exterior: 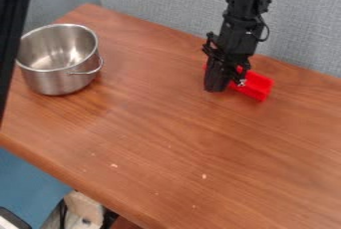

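My black gripper [226, 74] is down at the wooden tabletop toward the back right, its fingertips low beside a red object [252, 87], which looks like a cup or block lying on the table. The gripper looks shut; its fingers partly cover the red object's left end, and I cannot see anything held between them. A steel pot [59, 58] with a wire handle stands at the left.
The wooden table [170, 163] is clear in the middle and front. A grey wall [300, 19] runs along the back. A dark vertical edge fills the upper left.
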